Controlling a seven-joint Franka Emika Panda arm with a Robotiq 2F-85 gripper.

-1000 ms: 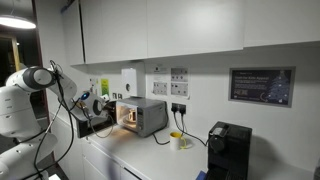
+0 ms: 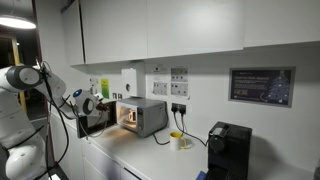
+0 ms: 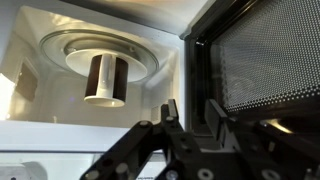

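A lit microwave (image 2: 150, 116) stands on the counter in the exterior view, its door open. Inside it, the wrist view shows a white cup (image 3: 105, 92) with a dark brown band, on the round glass turntable (image 3: 140, 61). The open door (image 3: 265, 60), with its dark mesh window, fills the right of that view. My gripper is at the bottom, outside the cavity and to the right of the cup. A gap separates its fingers, with the door's dark edge behind them; contact with that edge cannot be made out. The cup is apart from the fingers.
To the right of the microwave are a yellow-and-white mug (image 2: 177, 142) and a black coffee machine (image 2: 229, 150). Cables hang from the wall sockets (image 2: 178, 108). Bare counter (image 2: 150, 152) lies in front of the microwave.
The arm's upper joints have shifted left and slightly down, while the gripper remains near the microwave's open side. The microwave, mug and coffee machine have stayed in place.
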